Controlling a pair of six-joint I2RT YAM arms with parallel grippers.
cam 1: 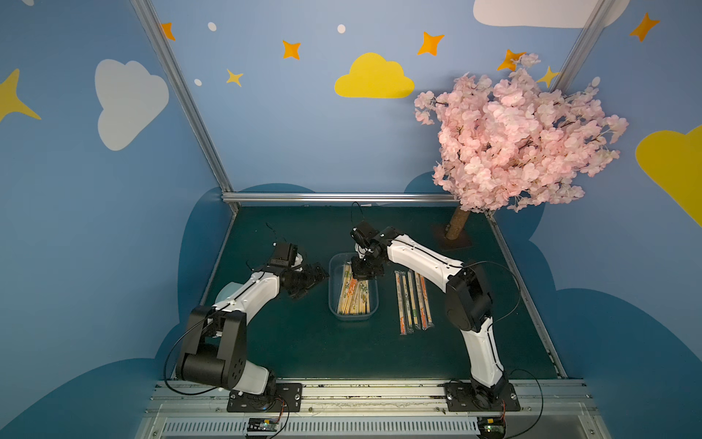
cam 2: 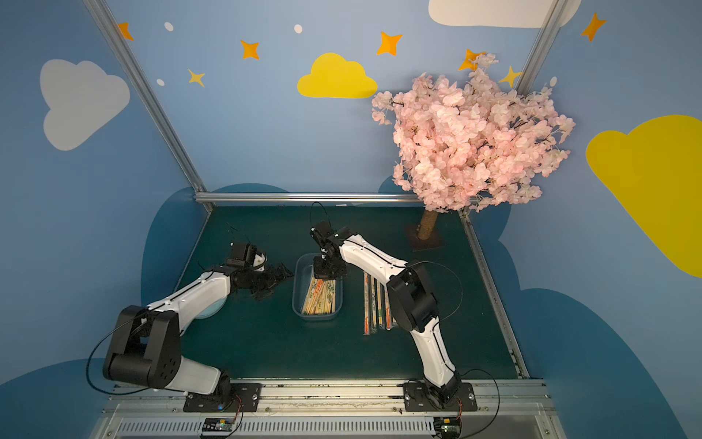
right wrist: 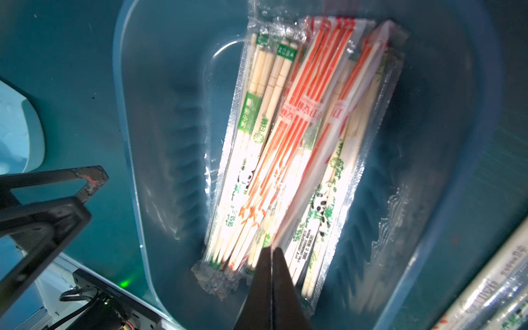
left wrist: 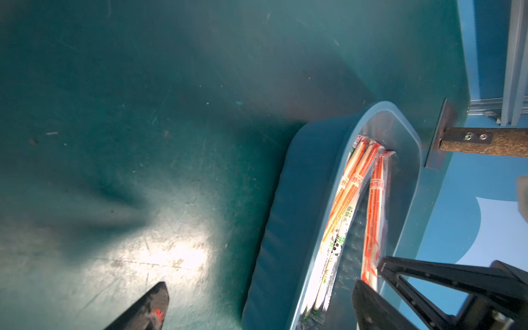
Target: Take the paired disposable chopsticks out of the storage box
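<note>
The clear blue storage box (right wrist: 137, 209) stands mid-table, holding wrapped chopsticks (right wrist: 308, 110) with red or green printing, piled lengthwise. My right gripper is over the box, shut, its fingertips at the near end of the pile with a red-printed wrapped pair held between them. My left gripper stands open just left of the box, empty between its fingers. Several wrapped pairs (cam 1: 414, 300) lie side by side on the table to the right of the box, partly hidden by the right arm in the top right view.
A light blue object (right wrist: 13, 126) lies left of the box, partly behind the left arm. The pink blossom tree (cam 1: 457, 223) stands at the back right. The table (cam 1: 336, 351) is clear in front of the box.
</note>
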